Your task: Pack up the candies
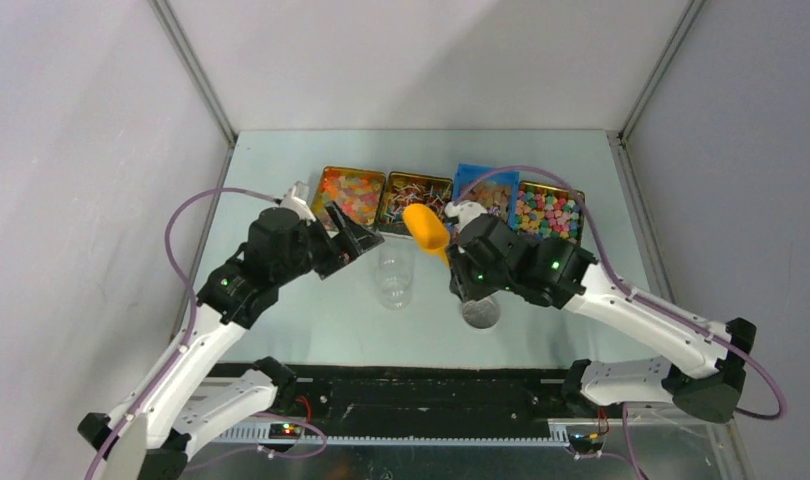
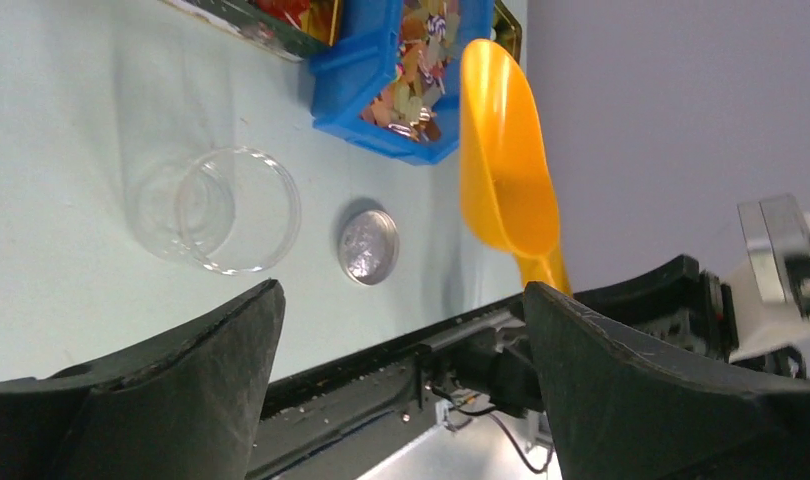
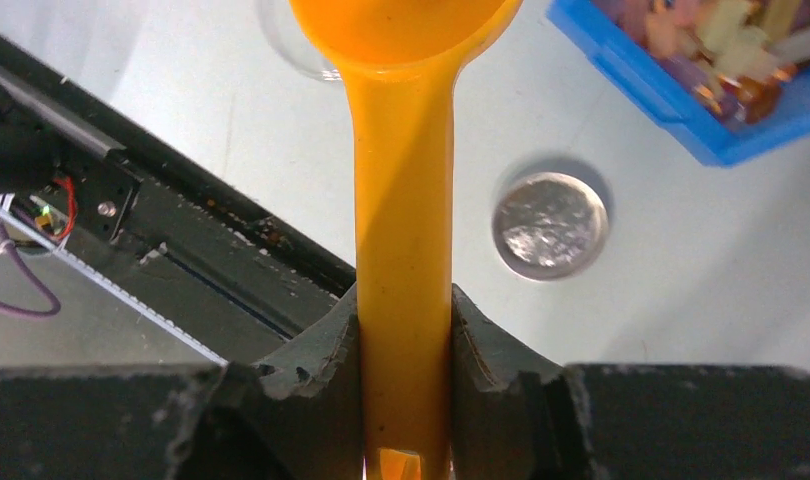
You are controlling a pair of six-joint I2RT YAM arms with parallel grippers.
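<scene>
My right gripper is shut on the yellow scoop (image 3: 403, 180) by its handle, holding it raised above the table; its bowl (image 2: 506, 160) looks empty where visible. My left gripper is open, left of the scoop, nothing between its fingers. A clear plastic jar (image 1: 393, 275) stands on the table between them, and a small round metal lid (image 1: 480, 312) lies to its right. Candies fill a blue bin (image 2: 331, 110) and gold trays (image 1: 351, 195) along the back.
More candy trays (image 1: 411, 190) flank the blue bin. The table (image 1: 291, 330) is bare near the front left; its dark front rail (image 1: 411, 390) runs below, with walls at both sides.
</scene>
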